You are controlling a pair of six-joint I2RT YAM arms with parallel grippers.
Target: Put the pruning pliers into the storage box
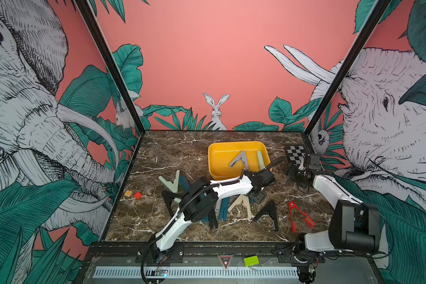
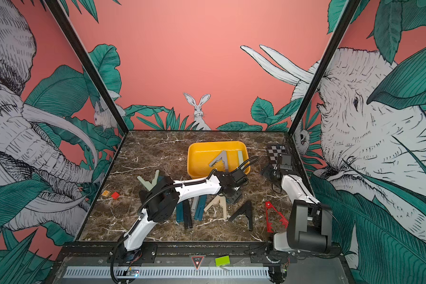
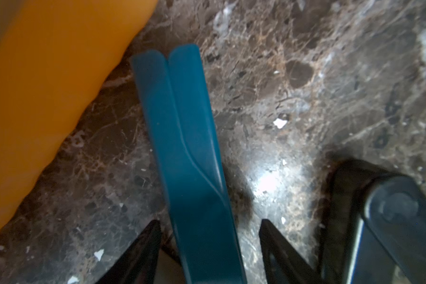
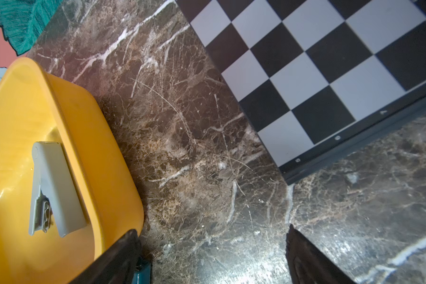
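Note:
Left wrist view: a closed blue tool, likely pliers, runs lengthwise between the spread fingers of my left gripper, with gaps at both sides. Which tools are the pruning pliers I cannot tell for certain. The yellow storage box holds a grey V-shaped tool and a pale green one. Over the front right of this box, my left arm hides part of it. My right gripper is open over bare table between the box and a checkered board, nothing between its fingers.
Along the table's front lie a tan tool, a black tool, a red tool and several blue and black ones. A checkered board lies right of the box. Behind the box, the table is clear.

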